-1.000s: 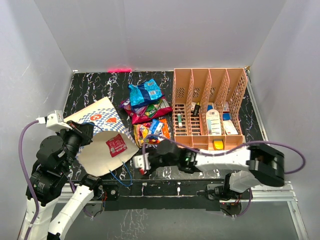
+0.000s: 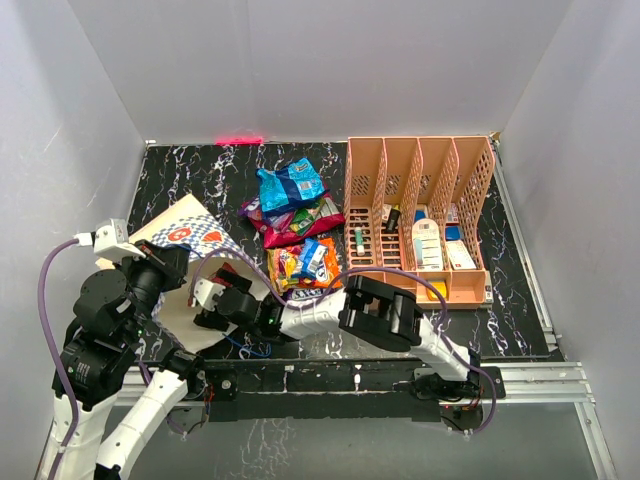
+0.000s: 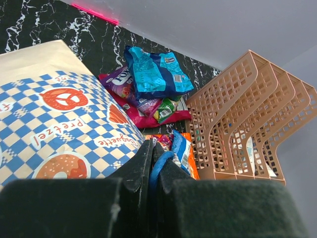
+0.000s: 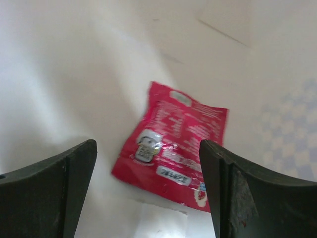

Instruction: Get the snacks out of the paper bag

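The paper bag (image 2: 190, 233) with blue checks lies on its side at left, mouth open. My left gripper is up at its top, shut, with the bag's blue cord (image 3: 158, 173) at its fingers. My right gripper stands open inside the bag mouth, a red snack packet (image 4: 173, 134) lying on the pale inner paper between and beyond its fingers.
Snack packets in a pile (image 2: 290, 185) and an orange group (image 2: 285, 265) lie right of the bag. A pink divided basket (image 2: 365, 160) holds small items at the right. Grey walls surround the counter.
My right gripper has moved left from in front of the snack pile into the bag's mouth, over the red packet. My left arm stays put.
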